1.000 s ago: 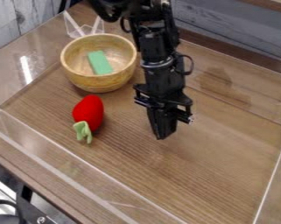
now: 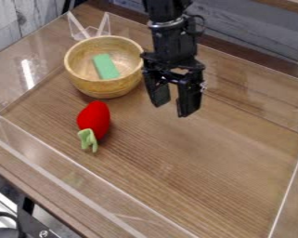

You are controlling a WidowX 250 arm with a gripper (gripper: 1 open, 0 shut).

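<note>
My black gripper [image 2: 173, 88] hangs over the upper middle of the wooden table, open, with its fingers pointing down and nothing visible between them. To its left is a tan bowl [image 2: 127, 81] holding a green block [image 2: 104, 66]. Below the bowl, on the bare table, lies a red object [image 2: 96, 119] with a pale green tip pointing toward the front, like a toy strawberry or radish.
The table [image 2: 200, 177] is clear across the front and right. A pale grey surface lies beyond its edge at the upper left corner, and dark cables show at the lower left.
The gripper has moved up and back from lower over the table's middle, rising toward the rear. The bowl, green block and red object have not moved.
</note>
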